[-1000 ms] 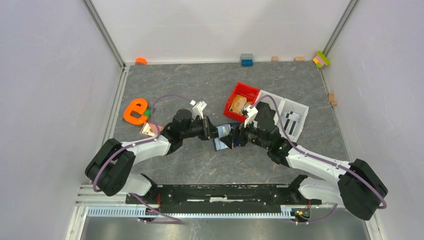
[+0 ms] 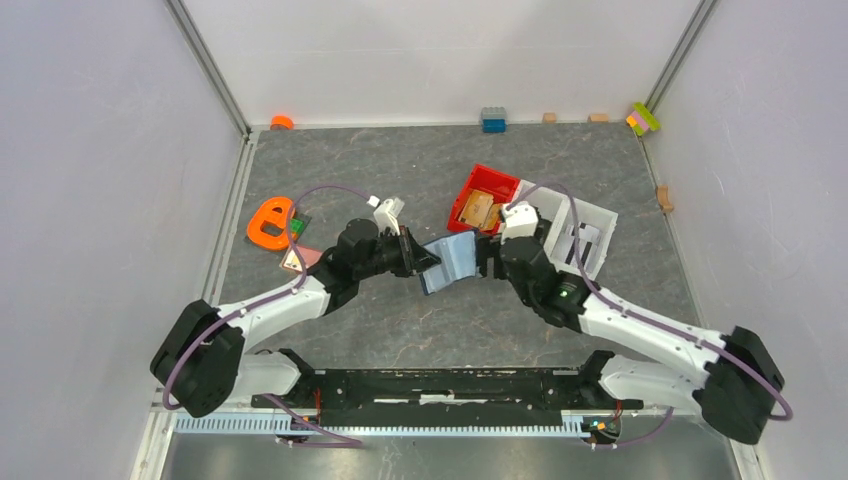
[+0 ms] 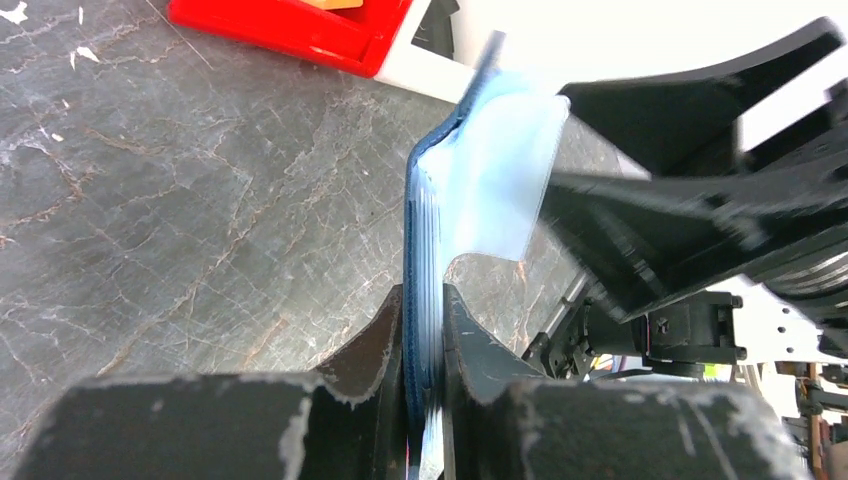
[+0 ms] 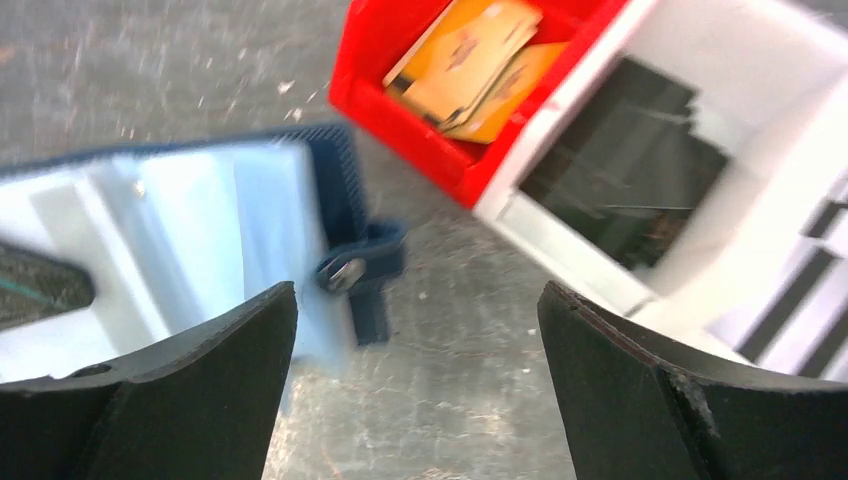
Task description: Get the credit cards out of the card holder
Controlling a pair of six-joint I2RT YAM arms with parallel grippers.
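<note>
A blue card holder (image 2: 450, 262) with pale translucent sleeves hangs between my grippers. In the left wrist view its spine stands upright (image 3: 420, 270), clamped by my left gripper, which is shut on it. My right gripper is open beside the holder's right end; in the right wrist view the holder's snap strap (image 4: 365, 260) and sleeves (image 4: 200, 240) lie toward the left finger. Whether cards remain in the sleeves is hard to tell.
A red box (image 2: 462, 208) with tan items and a white compartment tray (image 2: 602, 225) stand behind the right gripper. An orange object (image 2: 262, 222) and small flat items lie at left. The middle back of the table is clear.
My left gripper has moved slightly left and back with the holder, which now sits higher in the top view. My right gripper has moved right and back, away from the holder's middle.
</note>
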